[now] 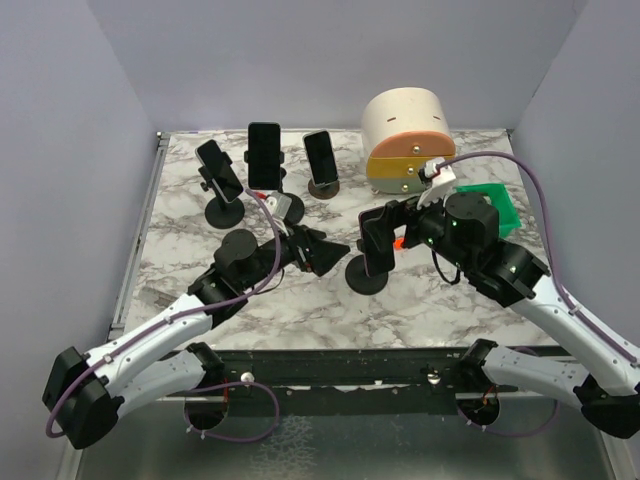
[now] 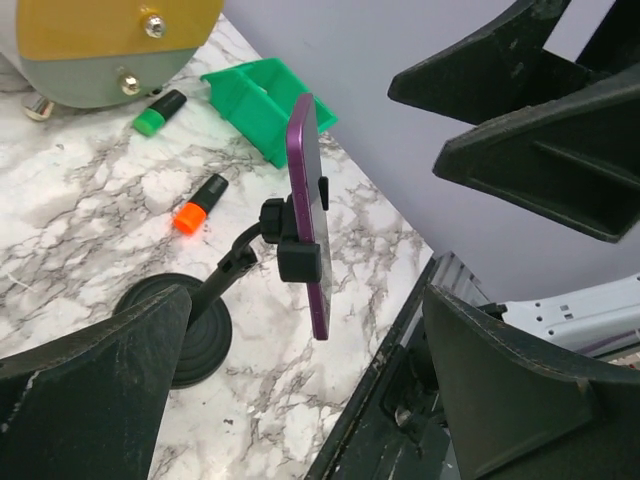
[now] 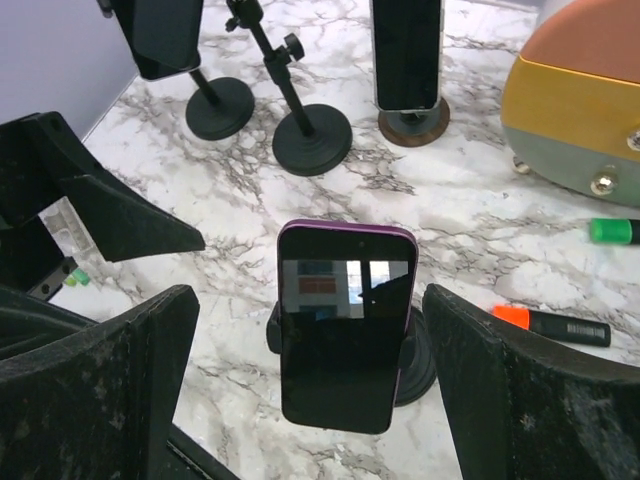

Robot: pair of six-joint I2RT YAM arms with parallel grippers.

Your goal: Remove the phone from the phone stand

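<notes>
A purple-edged phone (image 2: 306, 180) sits in the clamp of a phone stand (image 2: 173, 290) in the left wrist view; its dark screen faces the right wrist camera. My left gripper (image 1: 325, 250) is open, a little left of the stand with nothing between its fingers. My right gripper (image 1: 400, 222) is open, raised over the phone at its right, its fingers on either side of it in the right wrist view; whether they touch cannot be told.
Several other phones on stands (image 1: 264, 155) stand at the back left. A rounded drawer box (image 1: 405, 115), a green bin (image 2: 240, 105) and two markers (image 3: 560, 325) lie behind and right. The front-left table is clear except for a small transparent item with green parts.
</notes>
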